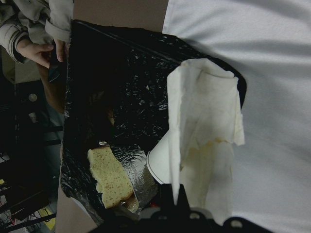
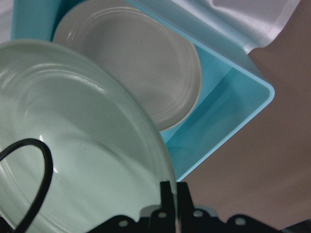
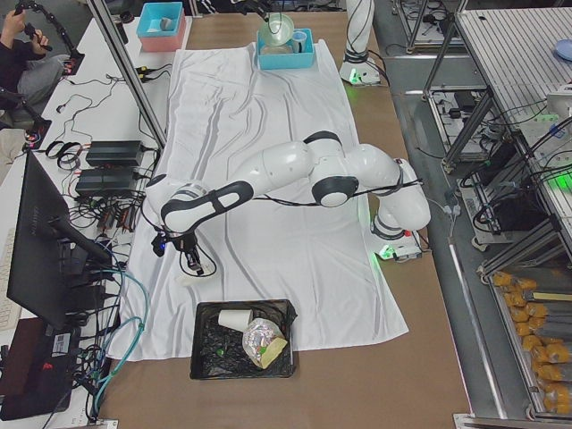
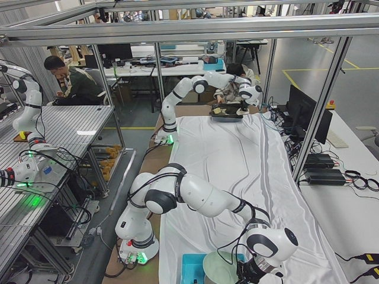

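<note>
A crumpled off-white paper [image 1: 204, 111] hangs at my left gripper, which is shut on it, over the white cloth beside the black-lined tray [image 3: 206, 357]. The tray holds a white cup [image 3: 235, 318], foil [image 1: 137, 170] and a bread slice [image 1: 108, 177]. My right gripper is shut on the rim of a pale green plate [image 2: 73, 141], held over a blue bin [image 2: 223, 121] that has a white plate [image 2: 131, 58] inside.
The white cloth [image 3: 277, 107] between the bin and tray is mostly clear. A monitor [image 3: 36, 250] and cables line the left side in the camera left view.
</note>
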